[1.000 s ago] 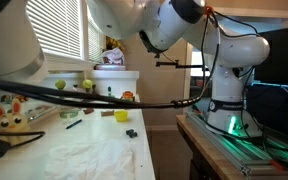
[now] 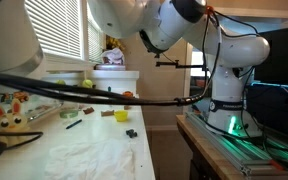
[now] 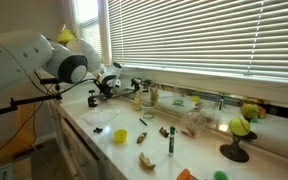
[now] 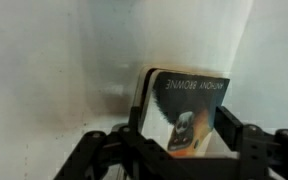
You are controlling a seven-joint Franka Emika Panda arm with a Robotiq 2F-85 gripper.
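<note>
A book [image 4: 189,95] with a dark cover, the name "Anthony Browne" and a picture of a face shows in the wrist view. My gripper is over its near part, with the black fingers [image 4: 130,138] apart, one towards each side of the book. Whether they press on it cannot be made out. In exterior view 2 the gripper is small and dark at the far end of the counter, near the window. The arm and the left frame edge hide most of it in exterior view 1.
A white cloth [image 2: 89,160] lies on the counter. Beyond it stand a yellow cup [image 2: 121,115] and small dark items [image 2: 131,133]. A plush toy with rabbit ears [image 2: 11,122] is close to the arm. Several objects line the windowsill side [image 3: 199,120].
In exterior view 1 the arm's cable and the dark part at the left edge have shifted very slightly. The counter objects look unmoved.
</note>
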